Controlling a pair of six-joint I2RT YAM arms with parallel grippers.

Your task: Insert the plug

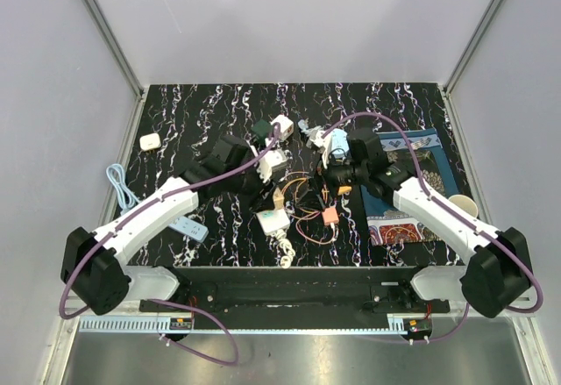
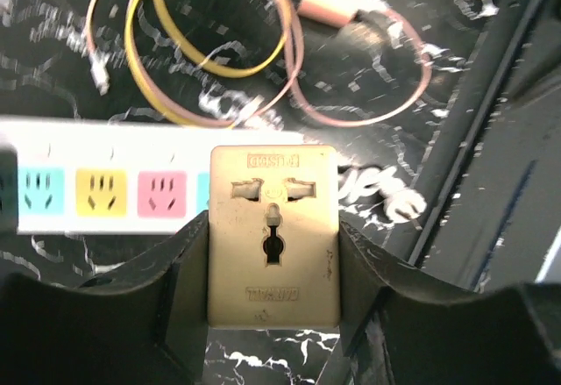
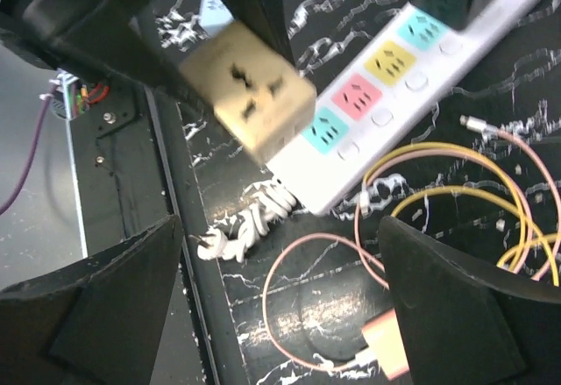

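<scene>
My left gripper is shut on a cream plug adapter with socket holes facing the camera, held over the front end of a white power strip with pastel socket labels; in the right wrist view the adapter [image 3: 263,113] hangs just beside that strip [image 3: 386,87]. My right gripper is open, to the right of the strip, above cables, with nothing visible between its fingers.
Looped yellow and pink cables [image 3: 456,192] and an orange block [image 1: 330,216] lie right of the strip. A second strip [image 1: 188,227] lies at the left, a blue mat [image 1: 438,236] at the right. The table's front edge is close.
</scene>
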